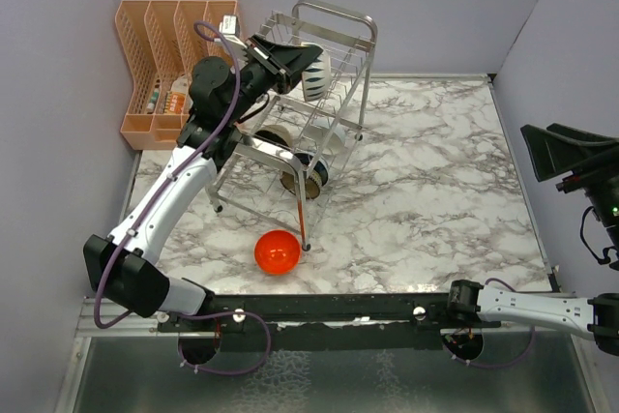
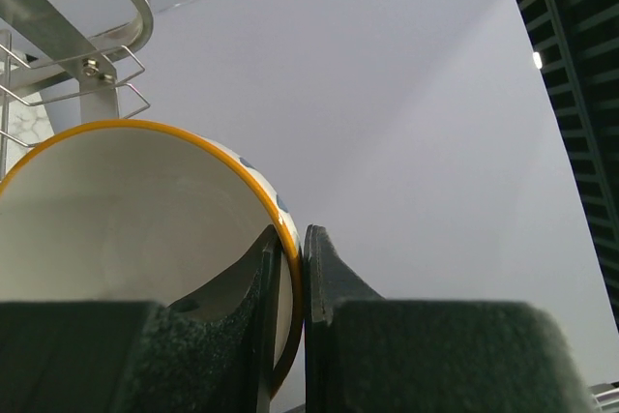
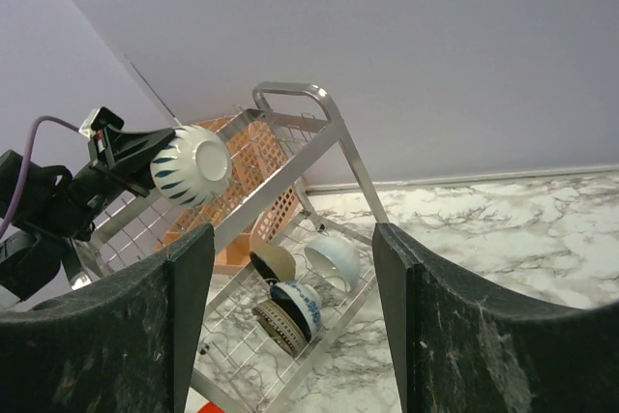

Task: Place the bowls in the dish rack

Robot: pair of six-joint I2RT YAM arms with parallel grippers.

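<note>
My left gripper (image 1: 290,70) is at the upper tier of the metal dish rack (image 1: 366,31), shut on the rim of a patterned white bowl, which is on its side; in the left wrist view its orange rim (image 2: 145,126) sits between the fingers. On the lower tier are a white bowl (image 3: 334,260), a tan bowl (image 3: 273,266) and patterned bowls (image 3: 302,309). A red bowl (image 1: 278,251) sits on the counter in front. My right gripper (image 1: 556,152) hangs at the far right, apart from the rack, open and empty.
An orange divided caddy (image 1: 150,60) stands at the back left. The marble counter (image 1: 435,181) is clear right of the rack. Walls enclose the sides and back.
</note>
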